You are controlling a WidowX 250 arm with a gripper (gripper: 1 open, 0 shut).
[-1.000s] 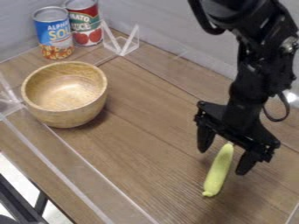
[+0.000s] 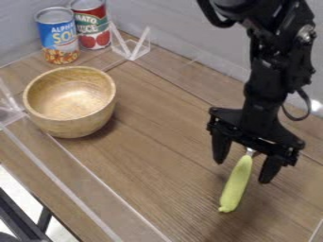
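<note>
The black gripper (image 2: 244,163) is open over a pale green elongated object (image 2: 232,191) lying on the wooden table at the lower right. Its two fingers hang on either side of the object's upper end, which is partly hidden under the gripper body. Whether they touch it cannot be told from this view.
A tan bowl (image 2: 71,114) sits at the left of the table (image 2: 139,161). Two cans, a blue one (image 2: 59,35) and a red one (image 2: 93,24), stand at the back left beside white wire-like pieces. The middle of the table is clear.
The gripper has shifted and tilted slightly around the green object's upper end, its body now a little more upright. The green object looks unmoved.
</note>
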